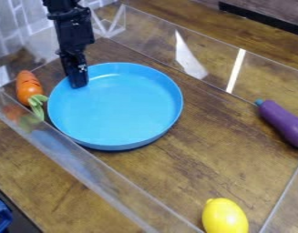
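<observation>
A blue plate (120, 107) lies on the wooden table, with my black gripper (76, 71) at its upper-left rim, shut on that rim; the fingertips are small and dark against it. An orange carrot (28, 89) with green top lies just left of the plate, partly beside its edge.
A purple eggplant (282, 123) lies at the right, and a yellow lemon (224, 217) at the bottom right. Clear plastic walls surround the table area. The table between the plate and the eggplant is bare. A blue object shows at the lower-left corner.
</observation>
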